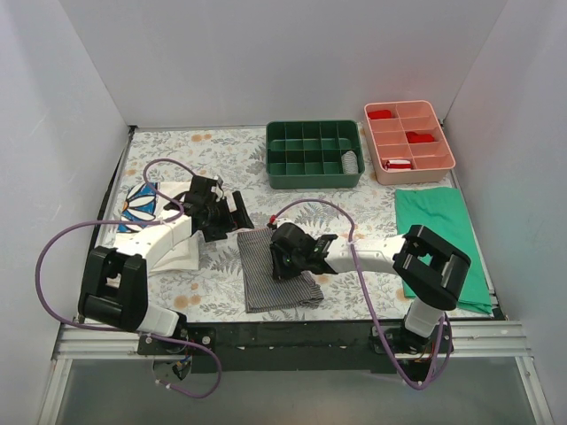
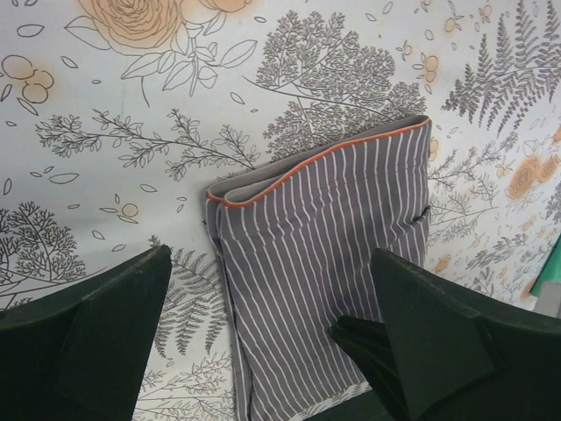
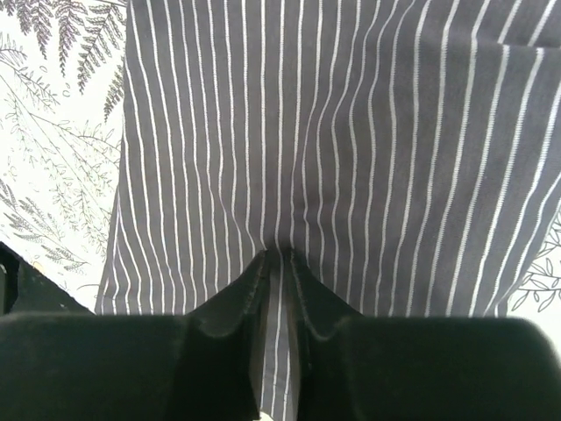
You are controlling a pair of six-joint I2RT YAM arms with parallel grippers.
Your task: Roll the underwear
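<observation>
Dark grey underwear with white stripes (image 1: 262,285) lies folded flat near the table's front. Its orange-edged waistband (image 2: 324,158) shows at the far end in the left wrist view. My left gripper (image 1: 234,228) is open above that far left edge, with no cloth held between its wide-spread fingers. Over the middle of the garment, my right gripper points down with its fingertips close together. A narrow strip of striped fabric shows between them, and the stripes bunch toward the tips. Whether they pinch the cloth cannot be told.
Behind stands a green divided box (image 1: 314,183) holding a grey-white roll (image 1: 350,163). A salmon divided box (image 1: 416,177) with red items is at the back right. Green cloth (image 1: 438,221) lies on the right. White and patterned fabric (image 1: 182,255) is under the left arm.
</observation>
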